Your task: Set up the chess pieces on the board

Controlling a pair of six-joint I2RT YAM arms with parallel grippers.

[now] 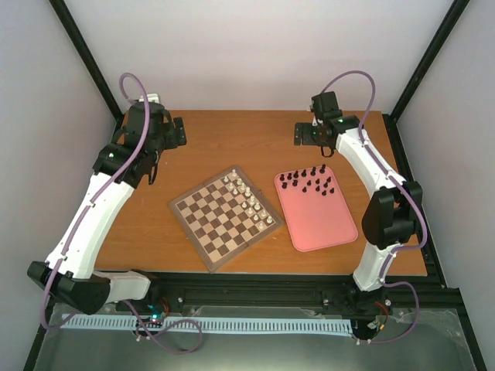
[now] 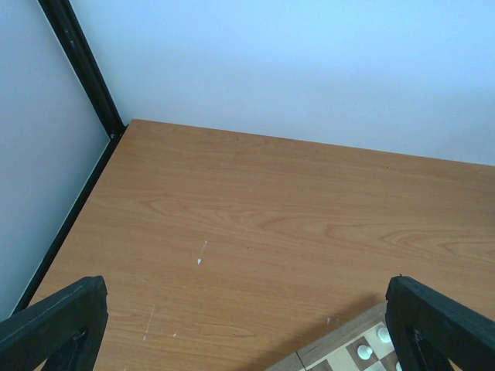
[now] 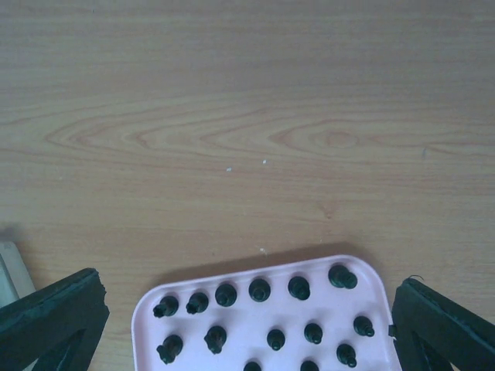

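Observation:
The wooden chessboard [image 1: 203,219] lies turned at an angle near the table's middle, with white pieces [image 1: 252,201] standing in rows along its right side. Black pieces [image 1: 306,182] stand at the far end of a pink tray [image 1: 319,224] to the right of the board. My left gripper is spread wide above bare table; one corner of the board shows low in its wrist view. Beyond the tray's far edge hovers my right gripper, open and empty, with black pieces [image 3: 259,290] in sight below.
Bare wooden table [image 1: 232,135] stretches between the two grippers and behind the board. A narrow strip of table separates board and tray. Walls and a black frame [image 1: 85,58] bound the workspace.

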